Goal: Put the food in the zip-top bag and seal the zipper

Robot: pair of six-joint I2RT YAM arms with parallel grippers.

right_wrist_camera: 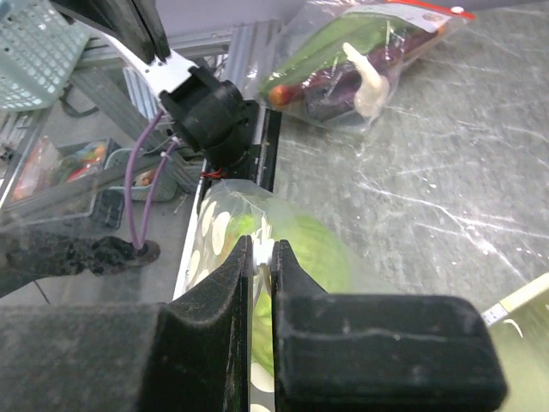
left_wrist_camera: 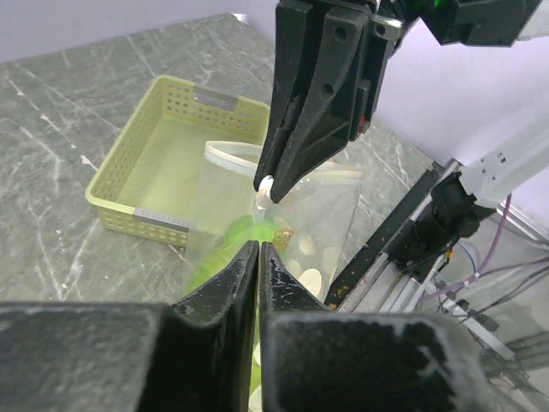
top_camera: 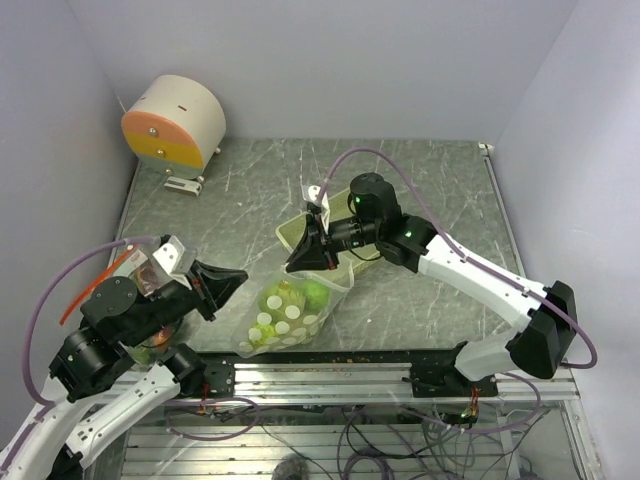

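A clear zip bag point(top_camera: 300, 315) with green produce inside stands in the front middle. My right gripper point(top_camera: 291, 266) is shut on the zipper end at its top edge, seen as a white tab between the fingertips. My left gripper point(top_camera: 234, 282) hangs apart, left of the bag; in the left wrist view its fingertips point(left_wrist_camera: 279, 275) are close together, and whether there is a gap is unclear. The left wrist view shows the bag's top point(left_wrist_camera: 219, 159) spread below the right gripper.
An empty green basket point(left_wrist_camera: 129, 176) sits behind the bag. A filled bag with red zipper point(right_wrist_camera: 339, 69) lies at the left, mostly under the left arm in the top view. A cream rounded box point(top_camera: 175, 110) stands at back left. The back middle of the table is clear.
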